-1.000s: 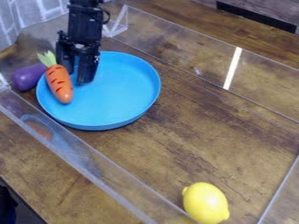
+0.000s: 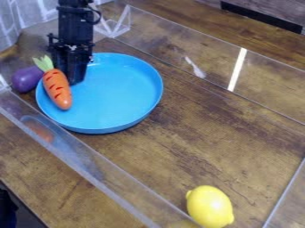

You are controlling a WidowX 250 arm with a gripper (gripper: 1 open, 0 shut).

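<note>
The black gripper point(image 2: 71, 55) reaches down at the upper left, over the back-left rim of a blue plate point(image 2: 125, 93). An orange toy carrot point(image 2: 57, 87) with a pale green top lies on the plate's left side, just below the gripper. A purple toy vegetable point(image 2: 27, 80) sits left of the plate, against it. The fingers are dark and overlap the carrot's top area, so their spacing is unclear.
A yellow lemon point(image 2: 210, 206) lies at the front right. Clear plastic walls border the wooden table point(image 2: 202, 134), whose middle and right are bare.
The gripper has shifted slightly left and up, toward the carrot's green top. The carrot and plate have barely moved.
</note>
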